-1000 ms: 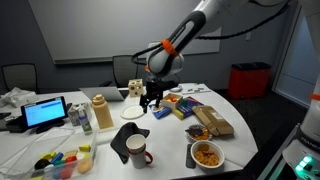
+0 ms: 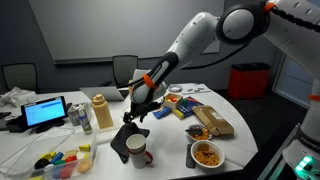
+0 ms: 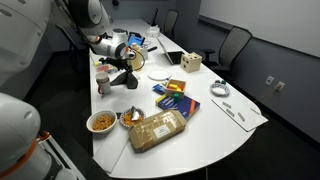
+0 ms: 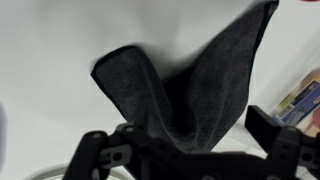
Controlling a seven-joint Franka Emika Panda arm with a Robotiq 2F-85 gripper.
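A dark grey cloth (image 4: 205,95) lies rumpled on the white table, with a fold running through its middle in the wrist view. In exterior view 1 the cloth (image 2: 122,142) is partly covered by a mug. My gripper (image 2: 134,117) hangs above the cloth's far part, pointing down. Its fingers (image 4: 262,128) stand wide apart at the bottom of the wrist view, open, with the cloth visible beyond them. In exterior view 2 the gripper (image 3: 127,66) is small, close over the cloth (image 3: 124,79); contact cannot be made out.
A mug (image 2: 136,146) stands against the cloth's near side. Close by are a bowl of orange-brown pieces (image 2: 207,154), a cardboard box (image 2: 213,121) and a clear bin (image 2: 68,163). An orange-brown bottle (image 2: 102,112) stands behind at left.
The arm has swung left and come down, from over the table's middle to just above the cloth. The cloth and mug look unmoved.
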